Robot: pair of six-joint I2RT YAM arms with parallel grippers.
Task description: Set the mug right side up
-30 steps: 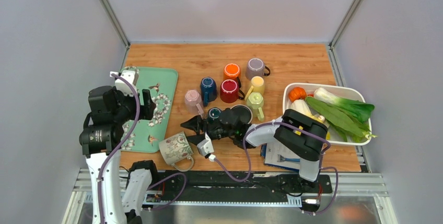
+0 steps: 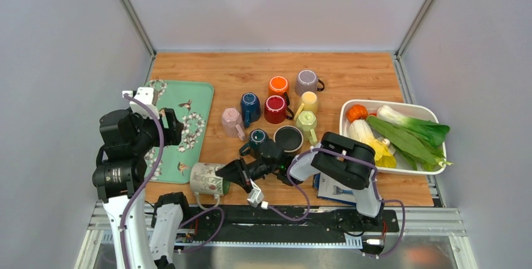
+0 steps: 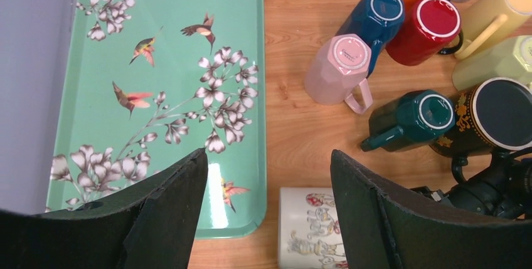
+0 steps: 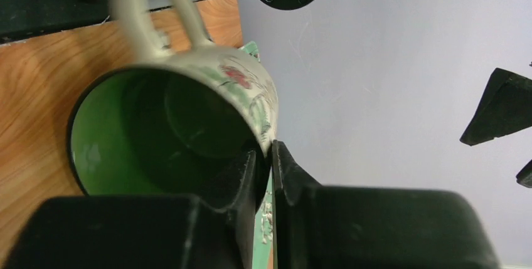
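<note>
The floral white mug lies on its side at the table's front left, its handle toward the front edge. Its mouth faces my right gripper, and the right wrist view shows a green inside. One fingertip of the right gripper is inside the mouth and the other outside, closed together on the rim wall. Over the green tray, my left gripper stands open and empty. Part of the mug appears in the left wrist view, partly hidden by a finger.
The green tray lies left of the mug. Several upside-down mugs, among them a pink one and a teal one, stand behind the right arm. A white vegetable bin sits at the right. The back right of the table is bare.
The right gripper has moved left and toward the front, and its fingers have closed on the mug's rim. The mug has turned, its handle swinging left along the front edge. The left arm shifted slightly.
</note>
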